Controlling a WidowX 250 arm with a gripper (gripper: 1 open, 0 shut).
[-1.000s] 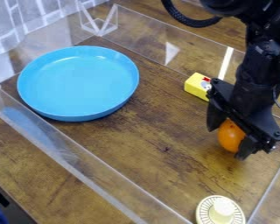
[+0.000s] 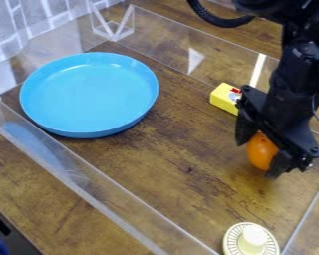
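Note:
The black gripper point(image 2: 266, 139) is low at the right of the camera view, its fingers around an orange round object point(image 2: 261, 152) that is partly hidden by them. Whether the fingers are closed tight on it I cannot tell. Just behind and left of the gripper lies a yellow block point(image 2: 226, 96) with a red and white marking, partly covered by the arm.
A large blue plate point(image 2: 89, 95) lies at the left. A white round lid point(image 2: 250, 240) sits at the front right. Clear plastic walls border the wooden surface, whose middle is free.
The gripper has shifted very slightly over the last second; the other things look unmoved.

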